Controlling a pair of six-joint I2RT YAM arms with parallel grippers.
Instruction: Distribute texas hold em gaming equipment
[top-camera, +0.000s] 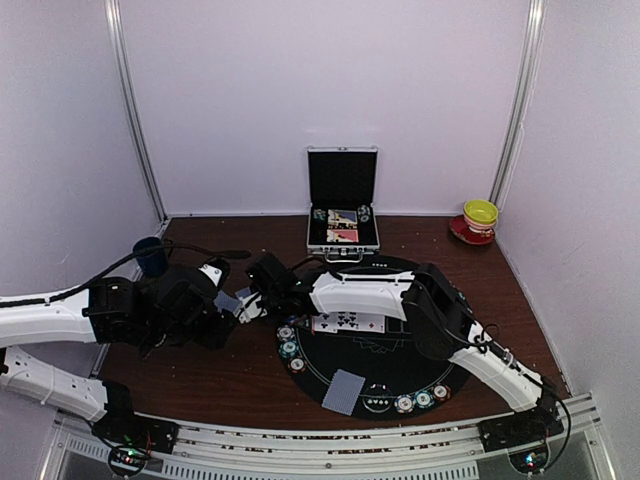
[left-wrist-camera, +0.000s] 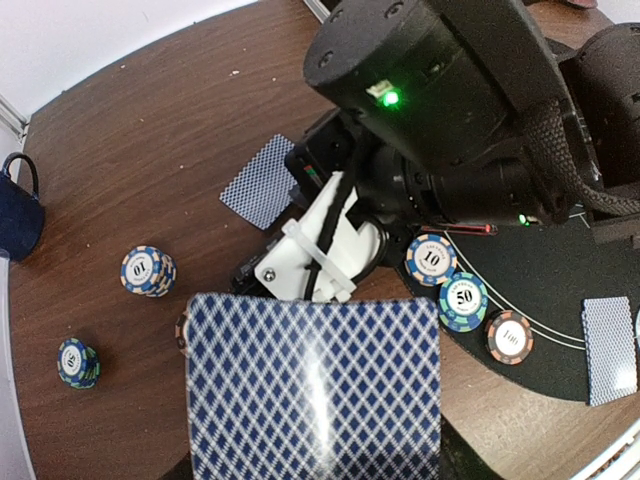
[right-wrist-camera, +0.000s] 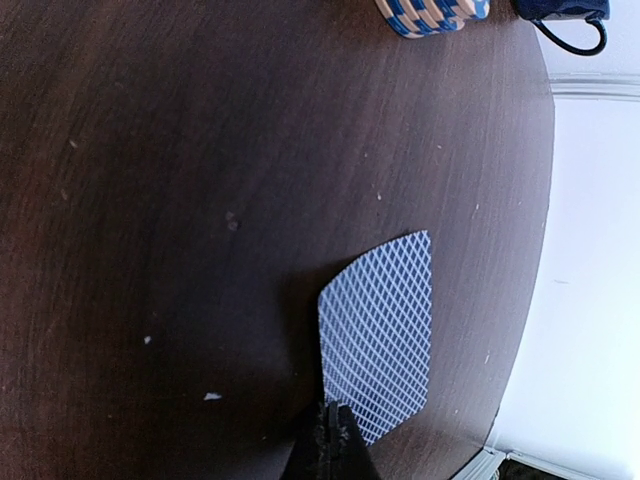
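A deck of blue-backed cards (left-wrist-camera: 315, 370) fills the lower middle of the left wrist view, and my left gripper is shut on it. On the dark wood lies a single blue-backed card, also visible beyond the right arm in the left wrist view. My right gripper is shut, its tips at that card's near edge; whether the edge sits between them cannot be made out. Face-up cards (top-camera: 348, 322) lie on the round black mat (top-camera: 330, 365), partly behind the right arm. Another face-down card (top-camera: 343, 392) rests at the mat's front.
Chip stacks (left-wrist-camera: 148, 271) stand on the wood to the left, near a dark blue mug (left-wrist-camera: 20, 215). Several chips (left-wrist-camera: 463, 300) line the mat's edge. An open case (top-camera: 343, 230) is at the back, bowls (top-camera: 480, 213) at back right. Both arms' ends are close together.
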